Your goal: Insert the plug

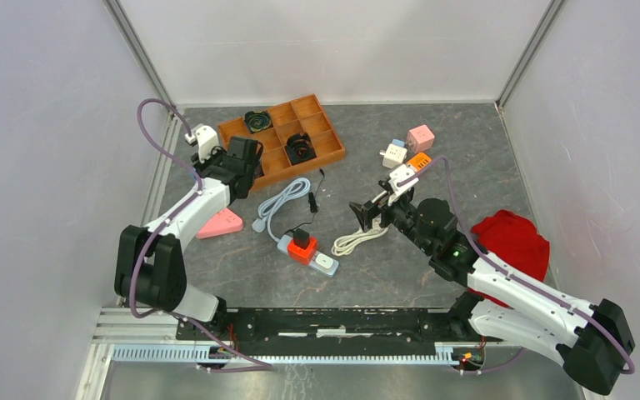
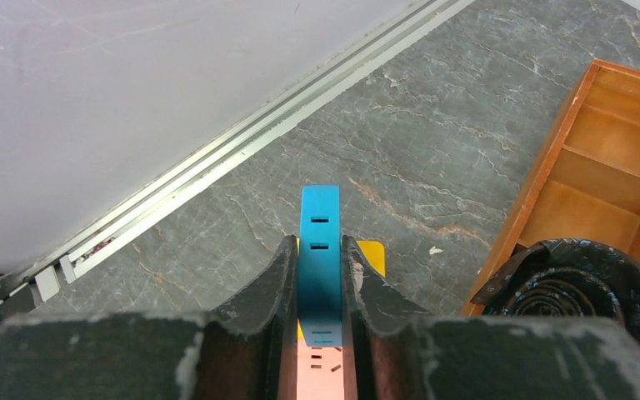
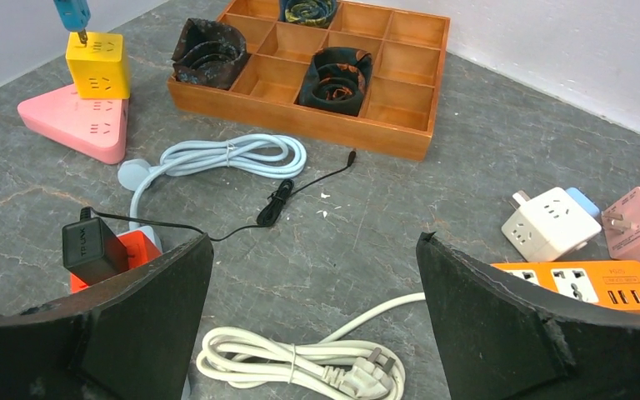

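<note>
In the left wrist view a slim blue plug block (image 2: 320,275) stands between the fingertips of my left gripper, shut on it, over a yellow cube socket (image 2: 370,255) and a pink power strip. In the right wrist view the blue block (image 3: 73,12) hangs just above the yellow cube (image 3: 98,71), which sits on the pink triangular strip (image 3: 67,125); whether its prongs touch the cube I cannot tell. My right gripper is open with nothing between its fingers, above a coiled white cable (image 3: 250,346).
A wooden compartment tray (image 1: 317,125) holding dark rolled items is at the back left. A red block with a black adapter (image 1: 302,250), blue cable (image 1: 292,192) and several sockets (image 1: 420,138) lie around the middle and right. A red cloth (image 1: 508,242) is at the right edge.
</note>
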